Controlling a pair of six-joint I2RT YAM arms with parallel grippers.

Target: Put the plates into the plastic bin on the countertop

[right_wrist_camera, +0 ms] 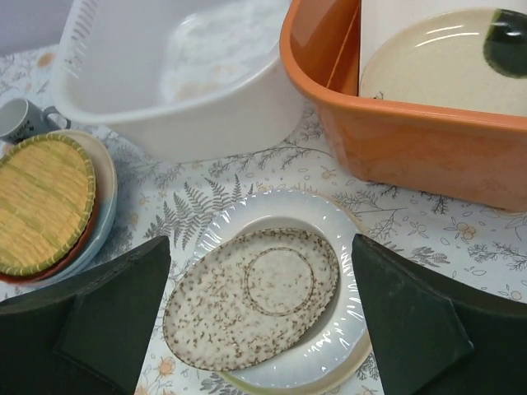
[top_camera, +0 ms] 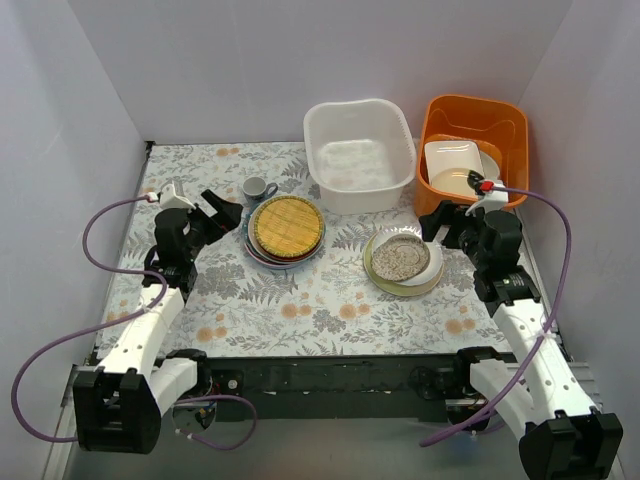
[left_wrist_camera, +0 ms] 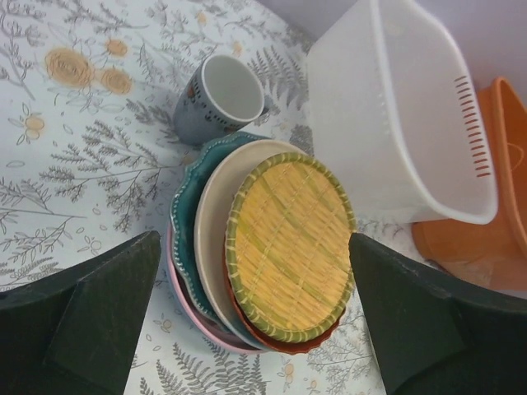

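Observation:
A stack of plates topped by a yellow woven-patterned plate sits left of centre on the counter; in the left wrist view, pinkish, teal and cream rims show under it. A second stack lies right of centre, with a speckled oval plate on a white plate and a cream-green one beneath. At the back stands an empty white plastic bin. My left gripper is open, left of the yellow plate and touching nothing. Above the right stack my right gripper hangs open, its fingers empty.
An orange bin at the back right holds pale dishes. A blue-grey mug stands just behind the left stack. Flowered countertop lies clear between the stacks and along the front.

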